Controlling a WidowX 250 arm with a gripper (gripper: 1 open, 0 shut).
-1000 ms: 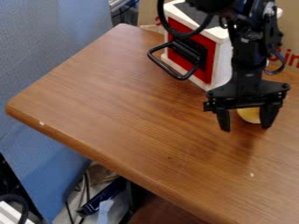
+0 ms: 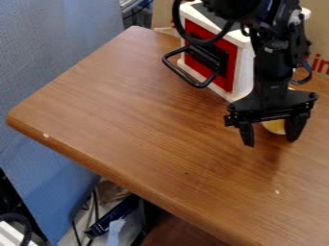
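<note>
My black gripper [image 2: 270, 134] points down low over the right part of the wooden table, its two fingers apart. A small yellow round object [image 2: 274, 125] shows between and behind the fingers, partly hidden by them; whether they touch it I cannot tell. Behind the arm stands a red and white box [image 2: 240, 85] with a black metal handle on its front.
The left and front of the tabletop are clear, with the table's left edge beside a blue fabric surface [image 2: 52, 86]. Below the edge lie bags and cables. A cardboard panel stands at the back right.
</note>
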